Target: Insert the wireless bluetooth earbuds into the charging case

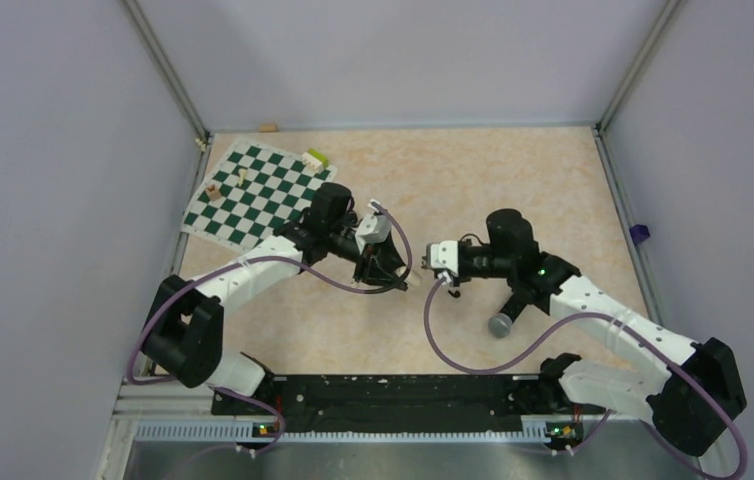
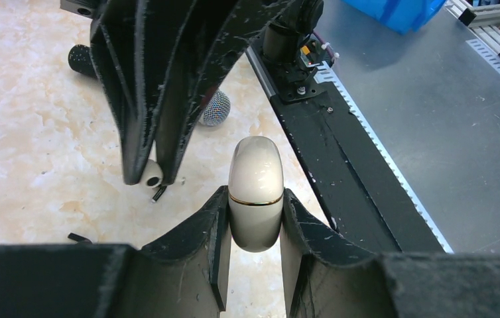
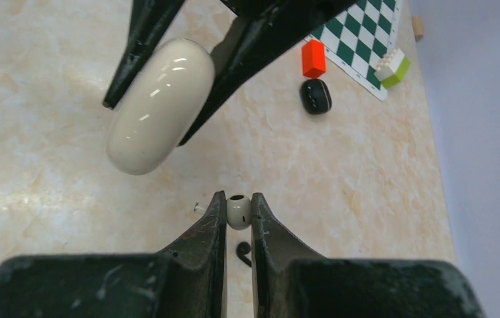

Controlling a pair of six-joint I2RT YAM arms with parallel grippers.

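In the left wrist view, my left gripper is shut on the cream charging case [image 2: 255, 165], an upright pill shape with a thin gold seam. Its lid is shut. A small white earbud [image 2: 151, 174] with a dark opening sits between the fingertips of my right gripper, left of the case and apart from it. From the right wrist, the earbud [image 3: 239, 212] is pinched between the shut fingers, and the tilted case [image 3: 161, 106] hangs up and to the left. Both grippers are above the table; no second earbud can be identified.
A microphone [image 2: 215, 108] lies on the table near the right arm. Small dark pieces [image 2: 79, 238] lie below the grippers. A black rounded object [image 3: 315, 97], a red block [image 3: 313, 59] and the checkered board [image 1: 258, 193] are farther off. The table's back right is clear.
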